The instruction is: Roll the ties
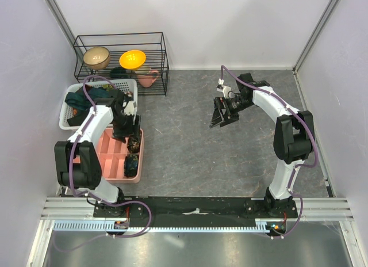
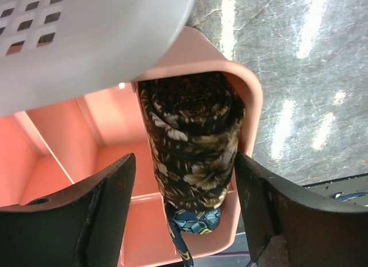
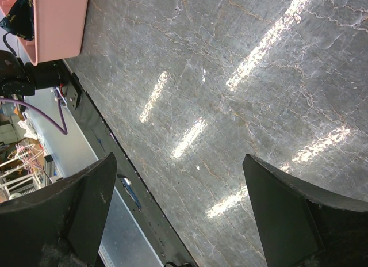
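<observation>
A dark floral rolled tie (image 2: 195,157) stands in a right-hand compartment of the pink divided box (image 2: 253,100). My left gripper is over that compartment, part open, its fingers on either side of the roll; whether they touch it I cannot tell. Another roll, dark with a blue pattern (image 2: 198,221), lies in the adjoining compartment, a narrow end of cloth hanging beside it. From above, this second roll (image 1: 131,166) shows in the box's front right corner. Over bare table at the right, my right gripper is open and empty.
Behind the pink box stands a white basket (image 1: 64,117) holding dark cloths. A black wire rack (image 1: 167,71) with bowls is at the back left. The grey table (image 1: 184,140) is clear through the middle.
</observation>
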